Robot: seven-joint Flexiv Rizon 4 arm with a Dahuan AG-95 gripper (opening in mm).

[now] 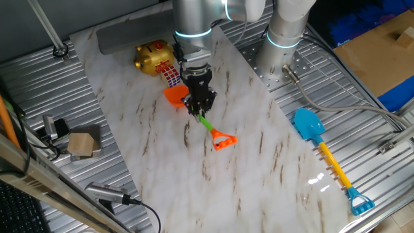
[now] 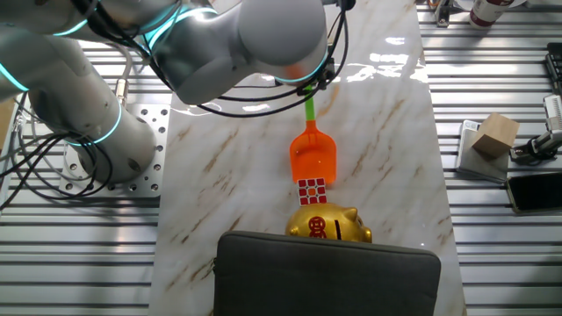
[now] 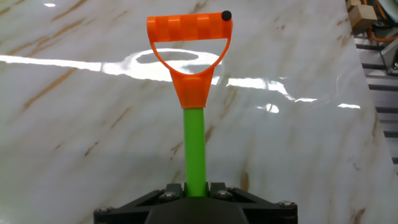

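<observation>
An orange toy shovel with a green shaft point(image 3: 194, 146) is gripped by my gripper, whose fingers close on the shaft from both sides. Its orange D-shaped handle point(image 1: 224, 141) points away from the arm, while the blade point(image 2: 313, 158) extends towards a red-faced puzzle cube point(image 2: 312, 190). The blade's front edge is right by the cube; whether they touch I cannot tell. Behind the cube stands a gold piggy bank point(image 1: 155, 58). In exterior view 2 the arm hides the gripper and the handle.
A dark grey case point(image 2: 325, 276) stands at the marble table's end beside the piggy bank. Off the table, a blue and yellow shovel point(image 1: 331, 160) lies on the metal slats. A wooden block point(image 1: 81, 144) sits on the opposite side. Around the shovel's handle the marble is clear.
</observation>
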